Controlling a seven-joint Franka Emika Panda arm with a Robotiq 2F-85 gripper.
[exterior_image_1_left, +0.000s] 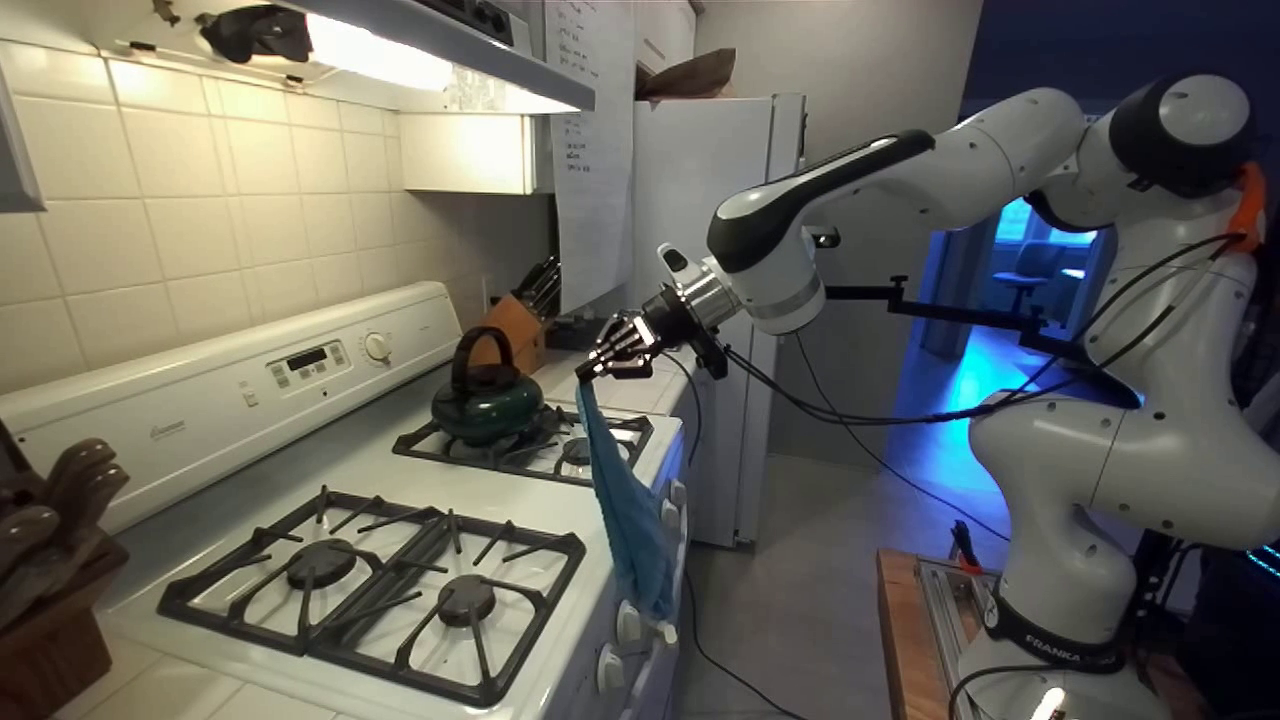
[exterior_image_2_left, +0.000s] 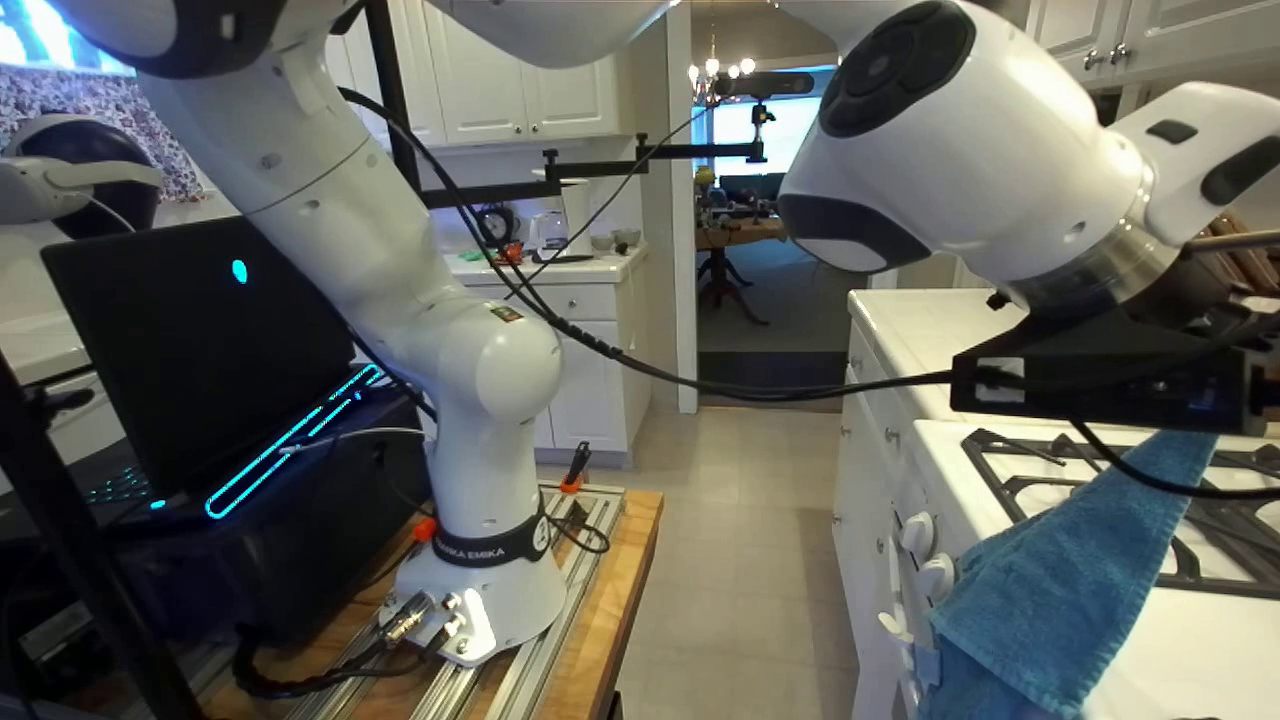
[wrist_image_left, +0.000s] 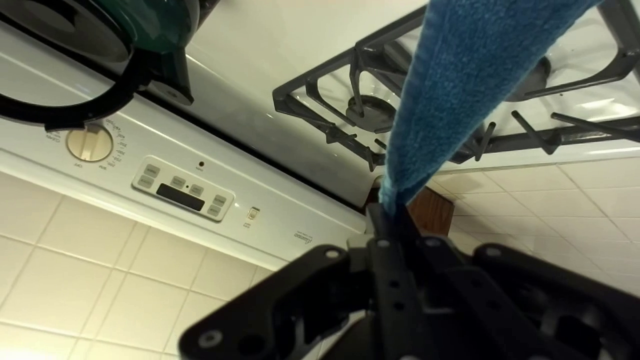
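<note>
My gripper (exterior_image_1_left: 585, 371) is shut on the upper end of a blue towel (exterior_image_1_left: 627, 510), above the right side of the white stove. From the fingertips the cloth hangs down over the stove's front edge, its lower part by the knobs and oven handle. In the wrist view the towel (wrist_image_left: 465, 90) stretches away from the fingers, narrow where they pinch it. Exterior view 2 shows the towel (exterior_image_2_left: 1068, 576) draped at a slant past the stove front, while the fingertips are hidden there.
A dark green kettle (exterior_image_1_left: 486, 402) stands on the rear burner grate, left of the gripper. The nearer grate (exterior_image_1_left: 384, 588) is bare. Knife blocks stand at the far counter (exterior_image_1_left: 516, 326) and at the near left (exterior_image_1_left: 54, 576). A range hood (exterior_image_1_left: 468, 60) hangs above.
</note>
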